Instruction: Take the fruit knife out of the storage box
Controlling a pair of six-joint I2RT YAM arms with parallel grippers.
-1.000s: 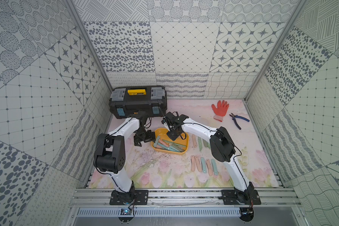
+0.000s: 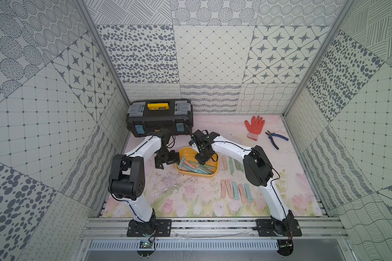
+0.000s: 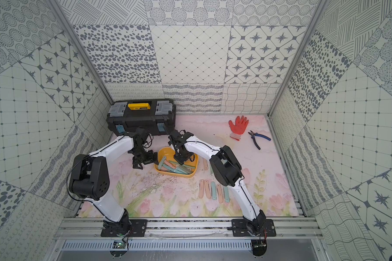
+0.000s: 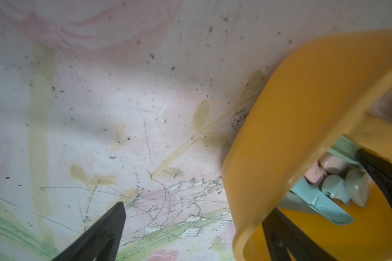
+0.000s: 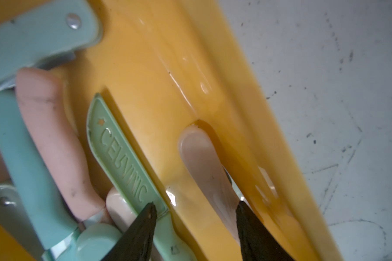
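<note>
The yellow storage box (image 2: 185,151) holds a jumble of pink, teal and green knives and handles. In the right wrist view, my right gripper hangs low inside it, its fingers parted over a loose pink-handled knife (image 5: 202,169) beside the wall; a green sheathed knife (image 5: 124,161) lies along the other finger. Nothing is visibly gripped. My left gripper stands open at the box's left rim, with bare table and the rim between its fingers.
A black toolbox (image 2: 159,117) stands behind the arms. A red glove (image 2: 254,126) and pliers (image 2: 275,139) lie at back right. Rows of knives (image 2: 235,189) lie right of the box. The front left table is clear.
My right gripper has shifted slightly rightward and down into the box over the last second. The left arm is unchanged.
</note>
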